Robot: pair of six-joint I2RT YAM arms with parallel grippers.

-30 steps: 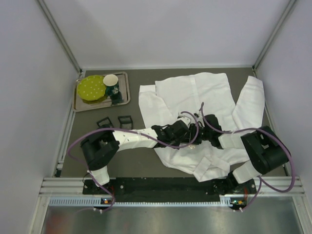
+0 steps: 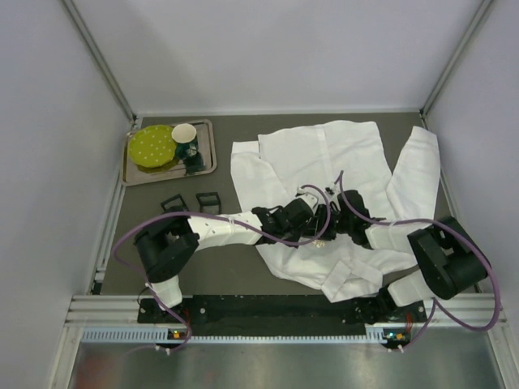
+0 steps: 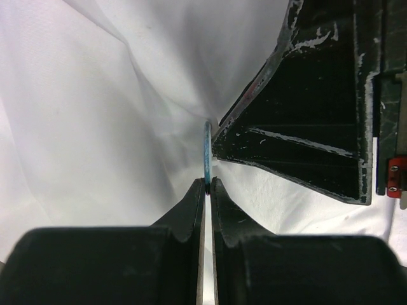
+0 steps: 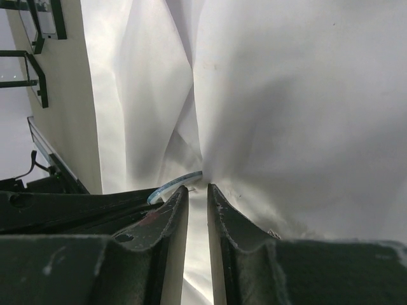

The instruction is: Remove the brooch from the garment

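The white garment [image 2: 357, 154] is spread over the table. In the left wrist view the brooch [image 3: 207, 149] shows edge-on as a thin blue disc, its lower edge pinched by my left gripper, which is shut on it. Seen from the right wrist, the brooch [image 4: 175, 183] is a pale blue curved rim against the cloth. My right gripper stands narrowly open beside it, its fingertips close to the cloth behind the disc. A thin pin-like line [image 4: 192, 190] shows near the left fingertip. From above, both arms hide the brooch.
At the back left a metal tray [image 2: 128, 174] holds a yellow-green dotted item [image 2: 152, 146] and a dark cup-like item [image 2: 186, 146]. Two black frames [image 2: 208, 201] lie left of the garment. Both grippers are crowded together, with purple cables looping over the arms.
The right arm's elbow has shifted slightly right and toward the front, and its cable has moved a little. The left arm and the garment look unchanged.
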